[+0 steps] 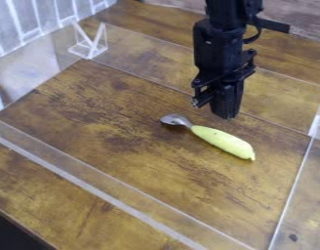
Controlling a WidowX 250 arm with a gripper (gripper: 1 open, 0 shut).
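Note:
A spoon with a pale yellow-green handle (222, 143) lies on the wooden table, its metal bowl (176, 120) pointing left. Above and behind it, near the upper right of the camera view, hangs the black gripper (221, 104) on the arm, apart from the spoon. Its fingers look closed, with nothing visible between them.
Clear plastic walls border the wooden surface (98, 137) at left, front and right. A small clear plastic bracket (90, 41) stands at the back left. The table around the spoon is clear.

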